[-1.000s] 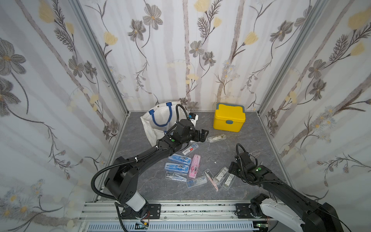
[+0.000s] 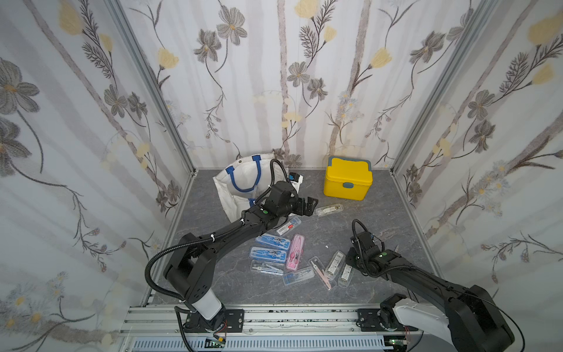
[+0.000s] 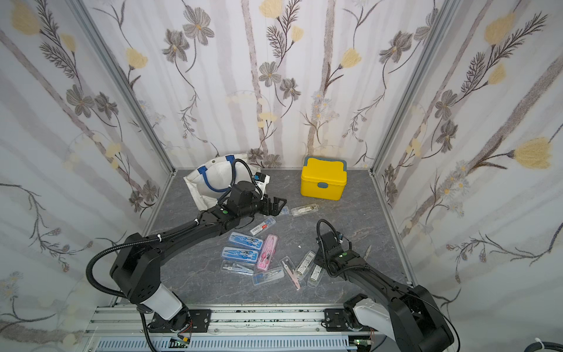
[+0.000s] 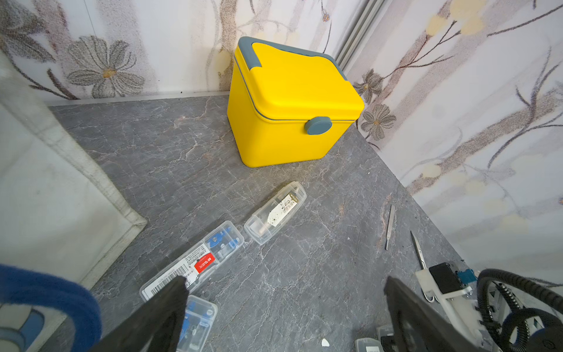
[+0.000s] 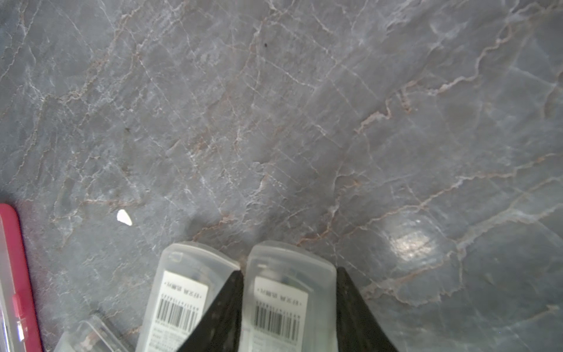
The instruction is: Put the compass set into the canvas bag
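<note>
In the right wrist view, a clear compass set case [image 5: 281, 305] with a barcode label lies between the fingers of my right gripper, which is shut on its sides. The case is on the table near the front right. A similar compass set [image 5: 179, 305] lies just left of it. My left gripper [image 2: 310, 205] hangs open and empty over the middle of the table, beside the canvas bag. White with blue handles, the canvas bag [image 2: 230, 196] stands at the back left; the left arm hides part of it.
A yellow box [image 2: 347, 179] stands at the back right. Several more cases lie about, among them a pink one [image 2: 295, 252], blue ones [image 2: 268, 254] and a clear one [image 2: 329, 210] near the box. Bare table lies between that clear case and the right gripper.
My right gripper has moved slightly down and left onto the clear case at the front right. The left arm has shifted only a little to the right.
</note>
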